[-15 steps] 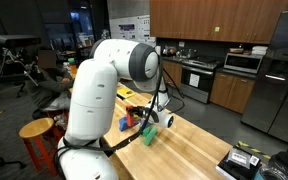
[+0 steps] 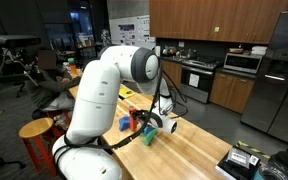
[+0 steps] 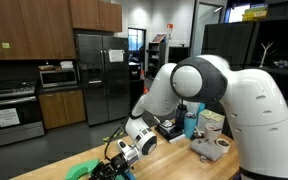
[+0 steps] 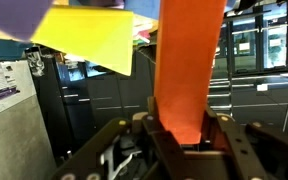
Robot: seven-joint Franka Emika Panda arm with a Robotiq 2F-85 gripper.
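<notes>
A long orange-red object point(image 4: 182, 65) runs from between the fingers up to the top edge of the wrist view. My gripper is shut on it; its dark fingers are blurred at the bottom of that view. In exterior view 1 the gripper hangs low over the wooden table, near a red item point(image 2: 135, 118). Whether that red item is the held one, I cannot tell. Exterior view 2 catches the gripper at its bottom edge, too small to make out the object.
Blue pieces point(image 2: 124, 124) and a green piece point(image 2: 149, 138) lie close by on the table point(image 2: 189, 150). A yellow item point(image 4: 94, 38) shows in the wrist view. The table's right end holds a dark box point(image 2: 239, 162); its middle is clear.
In exterior view 1 the hand has shifted slightly right and down. Other things on the table appear unmoved.
</notes>
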